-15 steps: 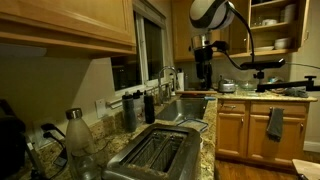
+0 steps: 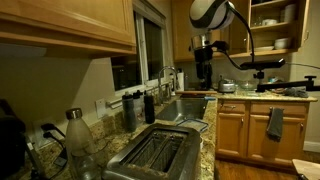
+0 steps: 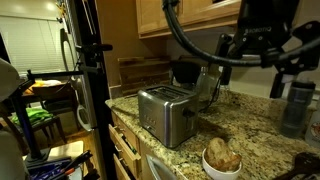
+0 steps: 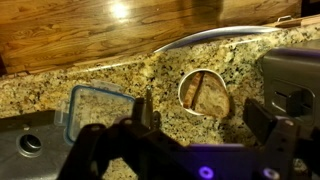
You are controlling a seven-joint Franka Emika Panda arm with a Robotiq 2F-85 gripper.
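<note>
In the wrist view my gripper points down, its fingers spread wide with empty space between them. Framed in that gap, a white bowl (image 4: 184, 82) with slices of bread (image 4: 211, 96) stands on the granite counter below. Exterior view 2 shows the same bowl (image 3: 222, 174) in front of the steel toaster (image 3: 170, 112), with the bread (image 3: 221, 154) rising above its rim. The toaster (image 4: 291, 82) is partly visible at the right of the wrist view. From exterior view 1, the gripper (image 2: 204, 72) hangs well above the counter.
A clear plastic container (image 4: 97, 108) lies between the bowl and the sink (image 4: 30, 145). Along the wall are a clear bottle with a metal cap (image 2: 79, 135) and dark bottles (image 2: 149, 107). Upper cabinets (image 2: 75, 22) overhang the counter. Open floor (image 4: 90, 40) runs along its front edge.
</note>
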